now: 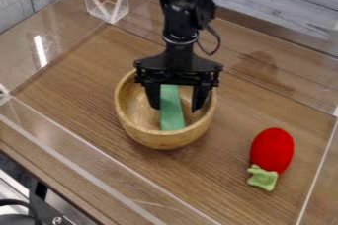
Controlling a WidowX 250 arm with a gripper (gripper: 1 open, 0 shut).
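The black gripper has its two fingers lowered into a round wooden bowl near the middle of the table, one finger to each side of a green oblong object. The fingers stand apart; whether they touch the green object cannot be told.
A red object with a light green end lies at the right front of the wooden table. Small clear items stand at the back left and at the left edge. The left and back right of the tabletop are mostly clear.
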